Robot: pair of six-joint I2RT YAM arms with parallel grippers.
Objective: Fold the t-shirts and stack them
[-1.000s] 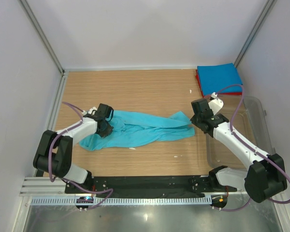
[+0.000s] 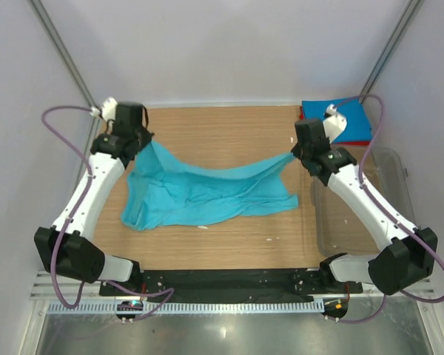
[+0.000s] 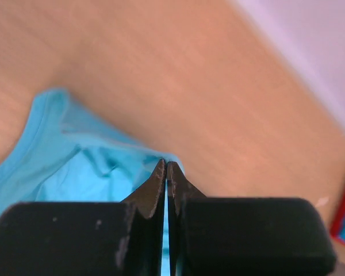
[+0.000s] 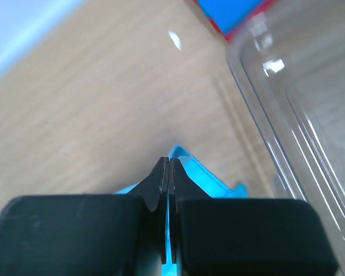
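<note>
A turquoise t-shirt (image 2: 192,200) lies crumpled on the wooden table, its upper edge lifted and stretched between my two grippers in the top view. At the upper left, my left gripper (image 2: 149,136) is shut on one part of the shirt, and the cloth (image 3: 121,141) runs up to its fingertips in the left wrist view. Over the shirt's right end, my right gripper (image 2: 294,154) is shut on another part. In the right wrist view the turquoise cloth (image 4: 201,175) shows at and below those fingertips. The middle of the lifted edge sags.
Blue and red folded cloths (image 2: 337,122) lie stacked at the back right. A clear plastic bin (image 2: 322,229) stands along the right side, under the right arm. Bare table (image 2: 214,133) stretches behind the shirt.
My left gripper has risen and moved back and left, pulling the shirt's edge up with it. My right gripper has also lifted slightly, and the cloth between them is now raised.
</note>
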